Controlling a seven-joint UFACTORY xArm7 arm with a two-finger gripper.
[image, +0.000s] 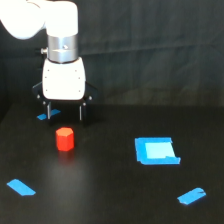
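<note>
A small red block (65, 139) sits on the black table at the left of the camera view. Above and behind it in the picture hangs my white gripper (65, 115), pointing down. Its dark fingers stand wide apart with nothing visible between them, so it is open. The fingertips appear higher than the block and do not seem to touch it. Further right, a white square (159, 150) lies flat on the table, edged with blue tape (140, 150).
Strips of blue tape mark the table: one at the front left (20, 187), another at the front right (191, 196), and one behind the gripper. Bare table lies between the block and the white square. A dark curtain (150, 55) hangs at the back.
</note>
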